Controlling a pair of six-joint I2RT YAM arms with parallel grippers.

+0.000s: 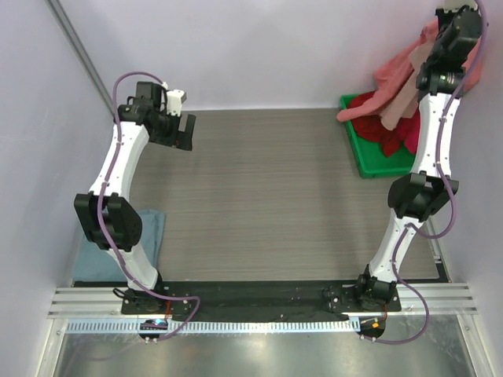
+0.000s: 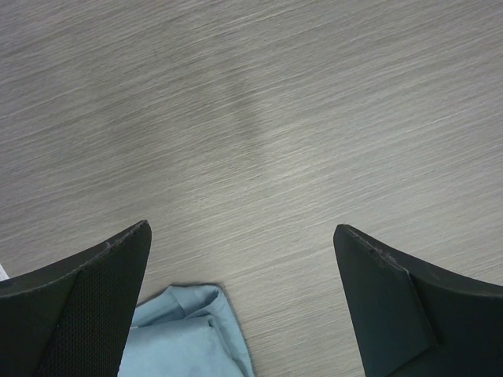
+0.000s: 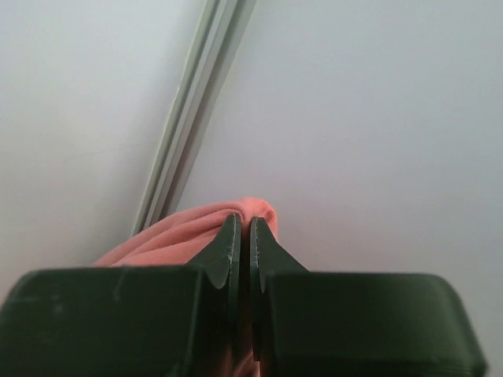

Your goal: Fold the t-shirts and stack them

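My right gripper is shut on a salmon-pink shirt (image 1: 387,78), raised high at the far right above a green bin (image 1: 372,164) and hanging down over it. Red shirts (image 1: 369,129) lie in the bin. My left gripper (image 1: 178,129) is open and empty over the table's left side. A light-blue folded cloth (image 1: 106,265), also under the left wrist camera (image 2: 181,345), lies at the front left.
The middle of the grey table (image 1: 251,196) is bare. Walls bound it at left, back and right; the right arm is close to the right wall.
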